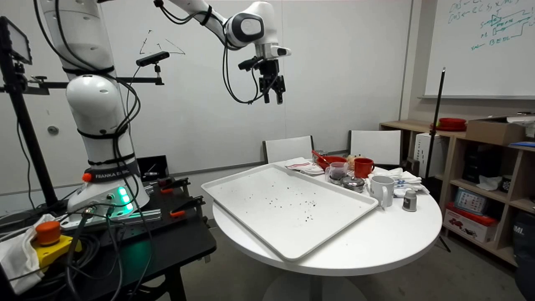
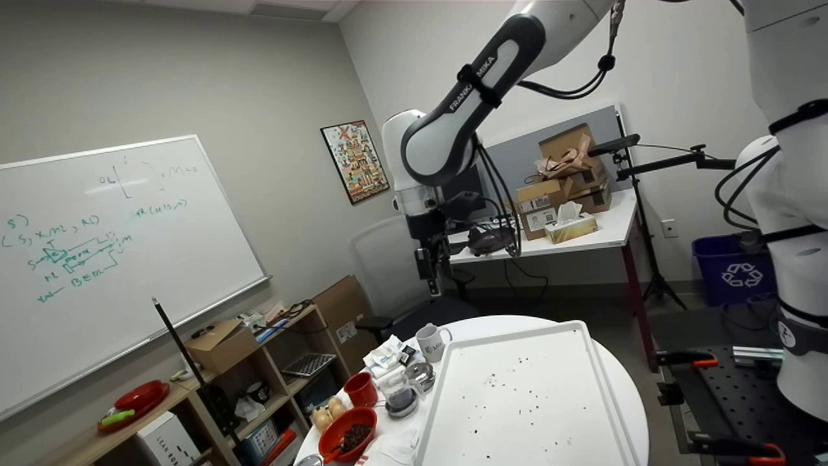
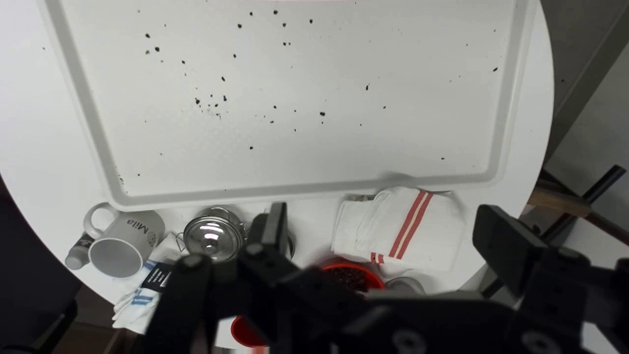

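High over the table, my gripper [image 1: 273, 100] hangs pointing down, open and with nothing between its fingers. Its two fingers stand wide apart in the wrist view. Below lies a large white tray [image 1: 288, 251], scattered with small dark crumbs [image 3: 224, 97]. Along the tray's far side sit a white towel with red stripes [image 3: 407, 227], a red bowl [image 2: 365, 450] of dark bits, a red mug [image 1: 363, 167], a glass press [image 2: 400, 395], a metal pot [image 3: 210, 237] and a grey mug [image 3: 124, 245]. In the wrist view the gripper partly hides the red bowl.
A small grey shaker [image 1: 409, 200] stands by the grey mug, near the table [image 1: 396, 246] edge. More white cloths [image 3: 141, 301] lie close by. Chairs and a shelf [image 1: 494, 200] stand beyond; the air around the gripper is clear.
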